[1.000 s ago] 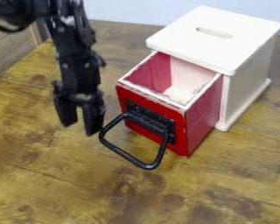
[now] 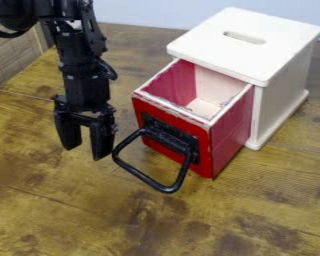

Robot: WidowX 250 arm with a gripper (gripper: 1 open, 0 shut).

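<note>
A white box (image 2: pixel 276 75) stands at the upper right with a red drawer (image 2: pixel 223 150) pulled out toward the front, its inside empty and pale. On the drawer's front is a black loop handle (image 2: pixel 176 180), tilted down toward the floor. My gripper (image 2: pixel 84 133) hangs upright just left of the handle, open with nothing visible between its fingers, close to the drawer's left side.
The wooden surface (image 2: pixel 83 215) is clear in the foreground and at the left. A wooden panel (image 2: pixel 13 60) stands at the upper left edge, and a pale wall runs along the back.
The gripper has moved slightly down and to the left. The box and drawer look unchanged.
</note>
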